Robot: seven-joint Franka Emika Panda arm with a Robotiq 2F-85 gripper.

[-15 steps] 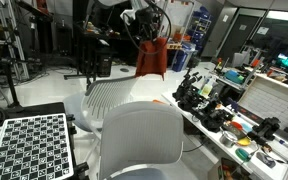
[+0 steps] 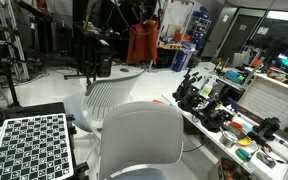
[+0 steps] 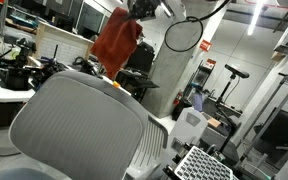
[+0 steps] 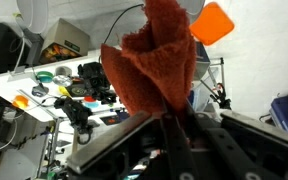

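Observation:
A rust-red cloth [image 2: 142, 42] hangs in the air, high above the grey chairs in exterior view 1. In exterior view 2 the same cloth [image 3: 116, 42] dangles from my gripper [image 3: 136, 12] at the top of the picture, clear of the chair back below it. From the wrist view, the cloth [image 4: 156, 55] spreads out beyond my gripper, which is shut on its near end. Bunched fabric covers the fingertips, so the exact pinch is hidden.
Two grey chairs, one with a solid back [image 2: 141, 135], stand below. Dark equipment [image 2: 194, 92] and small items crowd the white table [image 2: 276, 104]. A flat orange thing [image 4: 212, 24] shows in the wrist view. A checkerboard [image 2: 31, 148] occupies the front left.
Over the last second the cloth has risen and shifted left in exterior view 1, away from the chair and the table. Between a second ago and now it has moved up a little.

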